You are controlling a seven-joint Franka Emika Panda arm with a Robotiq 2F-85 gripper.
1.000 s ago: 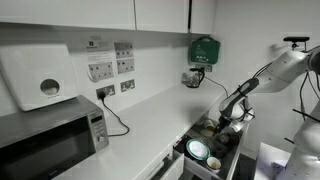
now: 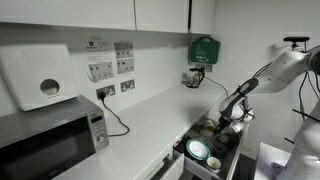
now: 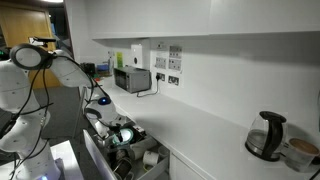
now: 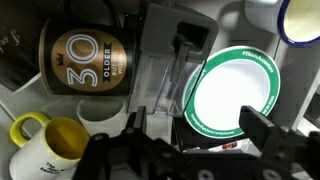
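My gripper stands open over a drawer of crockery, with nothing held between its dark fingers. Ahead of the gap in the wrist view lies a grey, see-through container (image 4: pixel 160 62). Beside it on the left is a black mug (image 4: pixel 92 62) printed "30 OLDER"; on the right is a white plate (image 4: pixel 232 92) with a green rim. A white mug with a yellow handle (image 4: pixel 50 148) lies at lower left. Another pale mug (image 4: pixel 298 18) is cut off at top right. In exterior view 1 the arm (image 2: pixel 237 106) reaches low over the drawer.
The long white counter (image 3: pixel 210 140) is mostly clear, with a kettle (image 3: pixel 265 136) toward its far right. A microwave (image 2: pixel 55 140) sits on the counter at left. Drawer walls and crowded mugs leave little free room around the fingers.
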